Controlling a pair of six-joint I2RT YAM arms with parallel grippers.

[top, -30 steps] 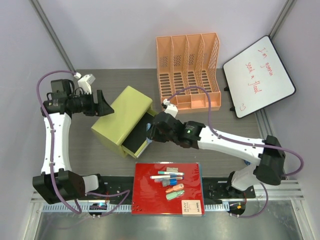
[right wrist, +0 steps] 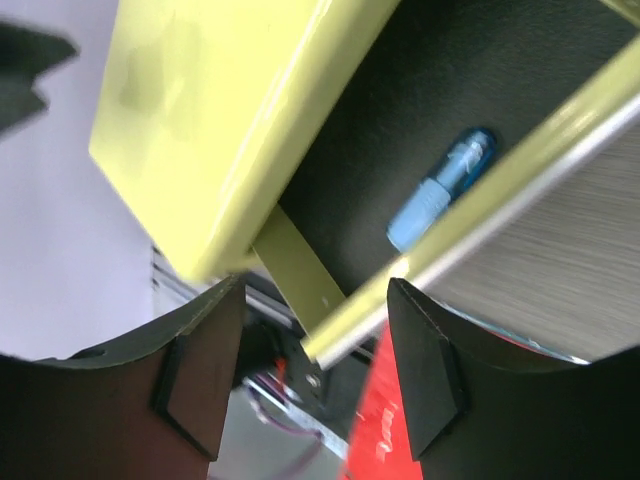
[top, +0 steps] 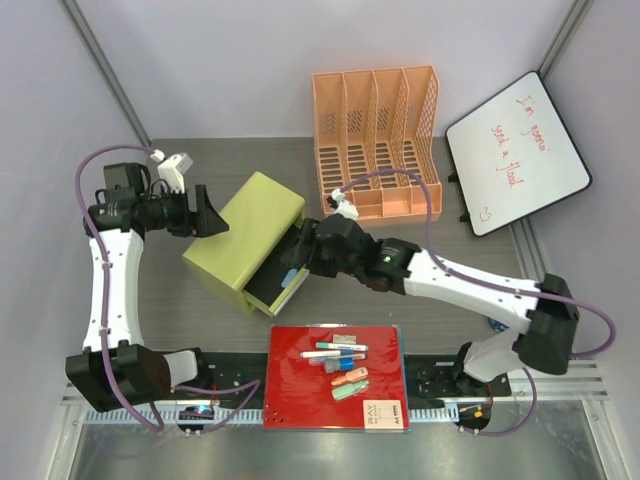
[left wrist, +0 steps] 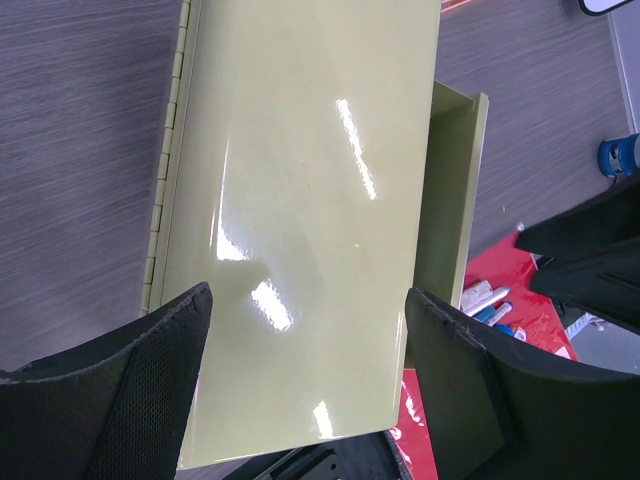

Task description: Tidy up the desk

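Note:
The olive-green box stands angled left of centre, its drawer pulled open. A blue marker-like item lies on the drawer's dark floor. My right gripper hangs over the drawer, open, nothing between its fingers. My left gripper is open over the box's top. A red mat at the front holds several markers, an orange item, a green one and a card.
An orange slotted organizer stands at the back. A whiteboard with red writing is at the right. Grey desk is clear left of the box, but a blue item stands right of the mat.
The blue item, earlier at my right gripper, now lies inside the drawer with the fingers apart from it. The right arm has shifted slightly; the left is still.

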